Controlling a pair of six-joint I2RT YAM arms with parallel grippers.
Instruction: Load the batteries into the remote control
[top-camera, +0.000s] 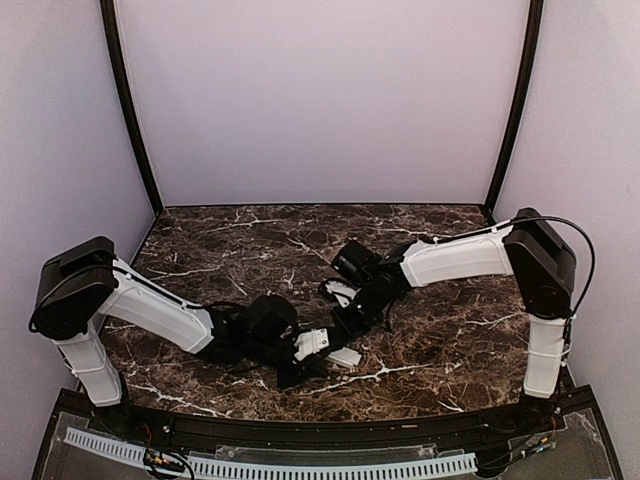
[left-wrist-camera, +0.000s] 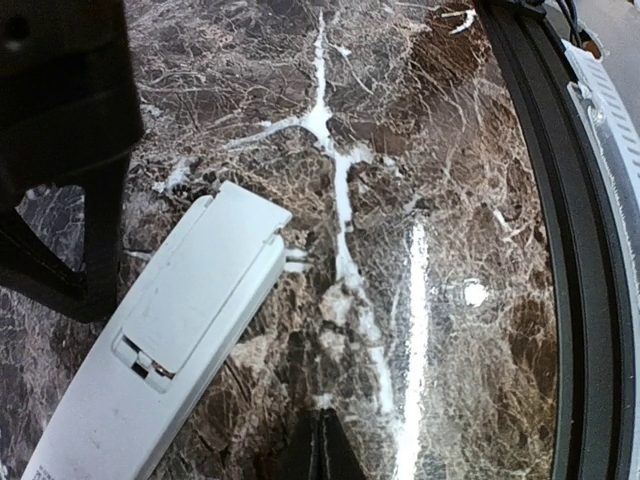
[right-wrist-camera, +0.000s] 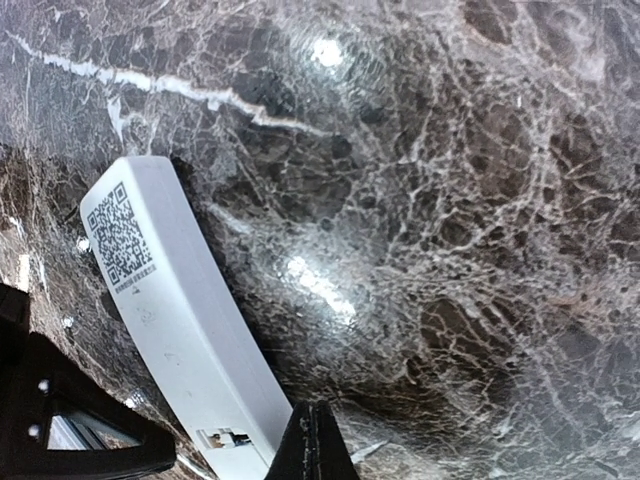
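The white remote (left-wrist-camera: 90, 420) lies with its back face up. Its battery cover (left-wrist-camera: 195, 290) sits over the compartment but juts past the remote's end, leaving a small gap with metal showing at its inner edge. Whether batteries lie underneath is hidden. My left gripper is shut, nothing visible between its fingers, beside the remote's long side. My right gripper is also shut with nothing showing between its tips, close to the remote (right-wrist-camera: 190, 310) near that gap. From above, the arms cover most of the remote (top-camera: 346, 357).
Dark marbled tabletop (top-camera: 450, 350) is clear to the right and behind. A black rail (left-wrist-camera: 560, 220) runs along the front edge. Both grippers are close together over the remote, with little room between them.
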